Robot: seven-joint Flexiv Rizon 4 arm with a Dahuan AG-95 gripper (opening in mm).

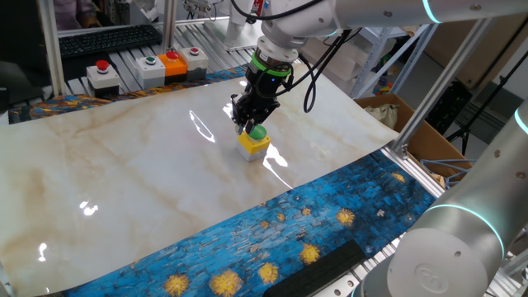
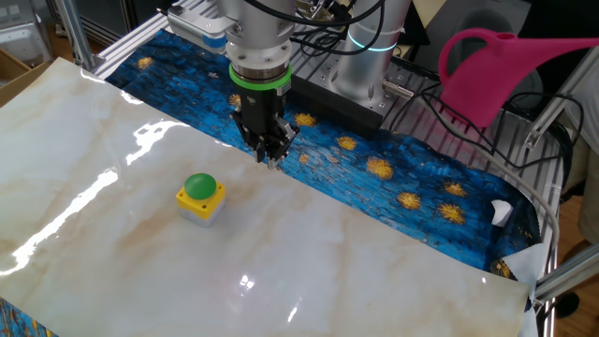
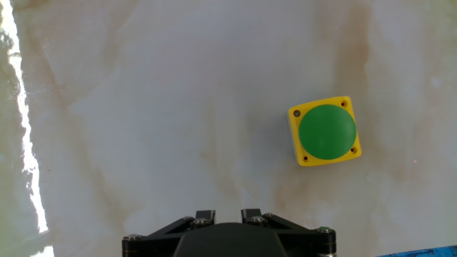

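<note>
A button box with a green dome on a yellow top and pale base stands upright on the marbled sheet. In exterior view 1 this green button partly overlaps my gripper. Exterior view 2 shows the button clearly apart from the gripper, which hangs above the sheet's edge. In the wrist view the button lies right of centre, ahead of the gripper. The fingertips stand apart, with a gap and nothing between them.
Several other button boxes stand beyond the sheet near a keyboard. A pink watering can stands by the robot's base. Around the green button the sheet is bare. Blue floral cloth borders it.
</note>
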